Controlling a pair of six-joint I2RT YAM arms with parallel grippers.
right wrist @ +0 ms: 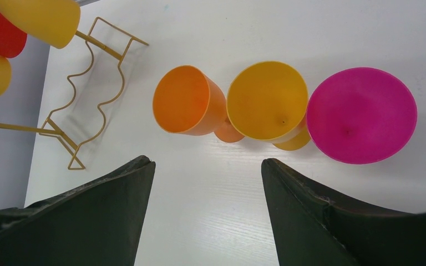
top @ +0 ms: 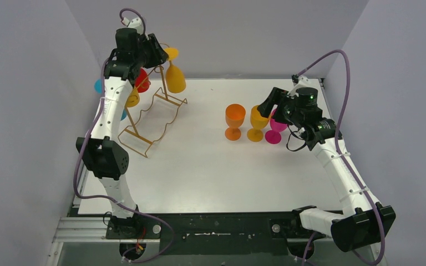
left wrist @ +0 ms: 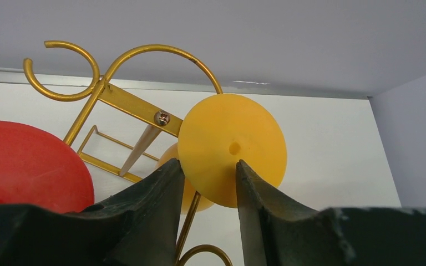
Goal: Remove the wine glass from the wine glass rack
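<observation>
A yellow wine glass (top: 175,79) hangs upside down at the far end of the gold rack (top: 165,84), its foot uppermost. In the left wrist view its round foot (left wrist: 238,138) fills the space just beyond the fingertips of my left gripper. That gripper stands part open; the left fingertip (left wrist: 172,172) and the right one overlap the foot's lower edge in view. Whether they touch it I cannot tell. Over on the right, my right gripper is open and empty, above the standing glasses.
Red (left wrist: 30,166), yellow (top: 133,98) and blue (top: 97,86) glasses also hang on the rack, close to my left arm. On the table stand an orange glass (top: 234,119), a yellow glass (top: 257,123) and a magenta glass (top: 274,133). The table's front middle (top: 211,177) is clear.
</observation>
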